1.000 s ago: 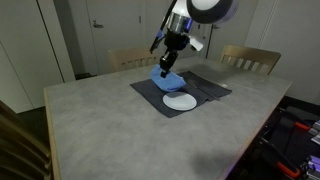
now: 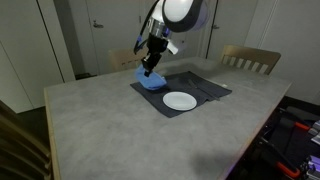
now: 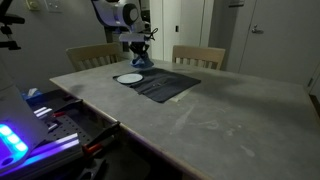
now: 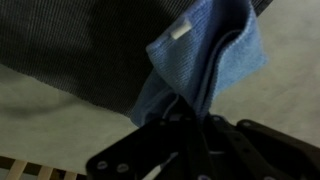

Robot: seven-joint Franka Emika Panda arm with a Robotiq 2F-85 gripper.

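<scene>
A blue cloth (image 4: 205, 65) hangs bunched from my gripper, which is shut on it in the wrist view. A white tag shows on one fold of the cloth. In exterior view 1 the blue cloth (image 2: 150, 78) is at the far left corner of the dark mat (image 2: 183, 119), its lower part at the mat's edge; whether it touches cannot be told. My gripper (image 2: 147, 70) is just above it. The white plate (image 2: 180, 101) lies on the mat's near part, apart from the cloth.
Chairs (image 2: 249, 60) stand along the far side of the table (image 2: 110, 130). The table's left and near parts are clear. A dark, thin shape (image 2: 212, 91) lies on the mat's right part.
Gripper and cloth have moved left and back from near the plate to the mat's far left corner. The cloth now hangs in a narrower shape. The plate has stayed put.
</scene>
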